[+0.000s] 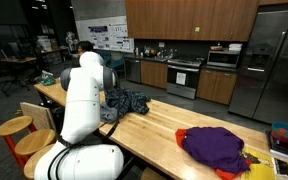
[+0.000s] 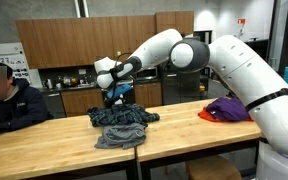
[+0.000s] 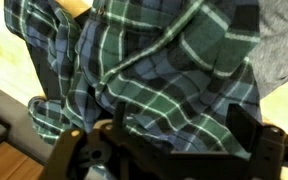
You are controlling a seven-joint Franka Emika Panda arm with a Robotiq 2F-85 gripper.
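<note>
A dark green and blue plaid cloth (image 3: 174, 75) fills most of the wrist view, crumpled and lying on the wooden table (image 2: 44, 138). In exterior view 2 the same plaid cloth (image 2: 94, 115) lies behind a grey cloth (image 2: 122, 135). Part of that grey cloth (image 3: 282, 40) shows at the upper right of the wrist view. My gripper is open over the plaid cloth, its dark fingers wide apart at the lower edge, with nothing seen held between them.
A purple cloth (image 1: 214, 147) lies with a red cloth at the table's other end. The table's middle (image 1: 169, 122) is bare. A person (image 2: 14, 105) sits at the left in exterior view 2. Stools (image 1: 14, 126) stand beside the table.
</note>
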